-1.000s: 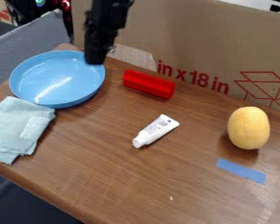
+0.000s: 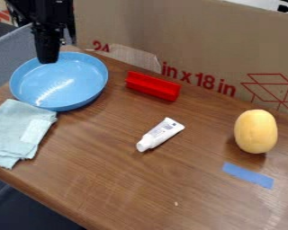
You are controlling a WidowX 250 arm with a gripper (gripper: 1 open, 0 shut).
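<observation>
My black gripper (image 2: 47,52) hangs at the top left, over the back edge of the blue plate (image 2: 58,83); it appears shut, with nothing visible between its fingers. A red block (image 2: 153,85) lies right of the plate. A white tube (image 2: 160,134) rests in the middle of the table, and a yellow oval object (image 2: 256,131) stands at the right. A pale folded cloth (image 2: 17,133) lies at the front left.
A cardboard box (image 2: 207,49) walls the back of the wooden table (image 2: 134,184). A blue tape strip (image 2: 247,175) is on the right. The front middle is clear.
My gripper has moved left, from above the space between plate and red block to over the plate's back left. The objects on the table have not moved.
</observation>
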